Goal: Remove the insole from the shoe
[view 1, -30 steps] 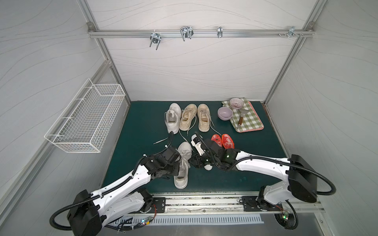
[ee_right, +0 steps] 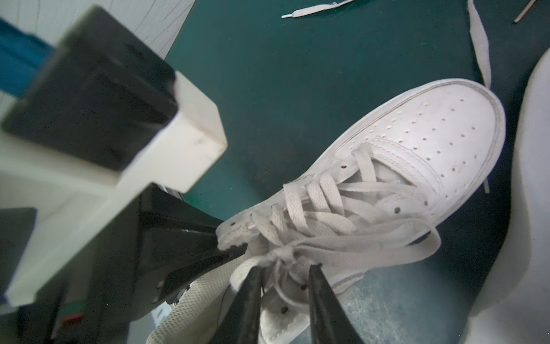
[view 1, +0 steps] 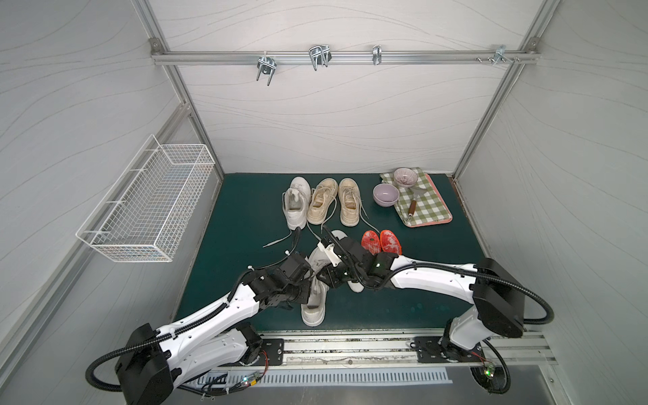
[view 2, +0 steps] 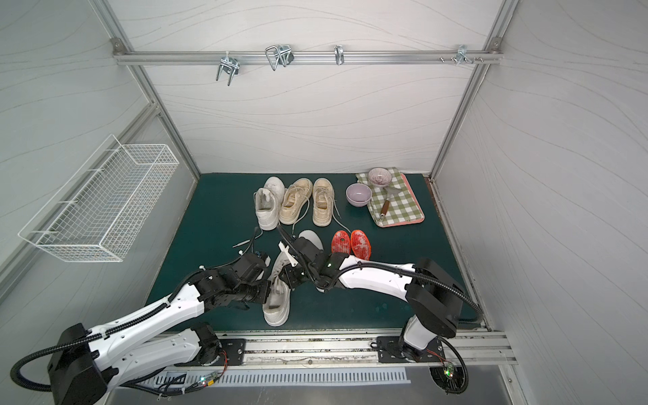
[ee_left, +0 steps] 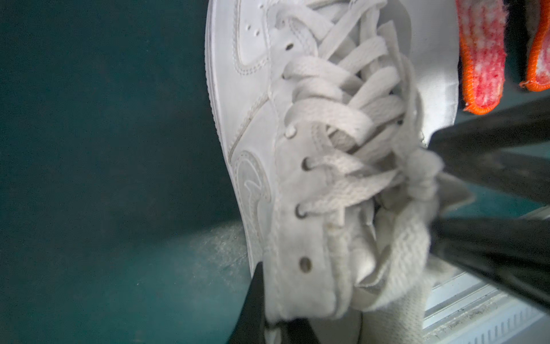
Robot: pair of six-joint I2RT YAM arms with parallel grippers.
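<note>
A white lace-up sneaker [view 1: 313, 309] lies lengthwise at the front centre, seen close in both wrist views. My left gripper [view 1: 303, 283] is at the side of its collar; in the left wrist view its tips are largely hidden under the shoe's edge, so whether it is open or shut is unclear. My right gripper [view 2: 283, 275] is at the laces from the right, its dark fingers beside the knotted bow [ee_left: 422, 175]; whether anything is between them is unclear. The shoe's opening and inside [view 2: 276, 303] show partly near the heel.
A white sole-like piece [ee_right: 515, 252] lies right of the shoe, with red slippers [view 1: 371, 241] behind. Three shoes [view 1: 322, 202] stand at the back, bowls [view 1: 386, 195] and a tray [view 1: 438, 216] at back right. A wire basket [view 1: 145, 202] hangs on the left wall.
My right arm has moved left onto the shoe's laces. The shoe has shifted slightly toward the front right. The left arm has moved only slightly.
</note>
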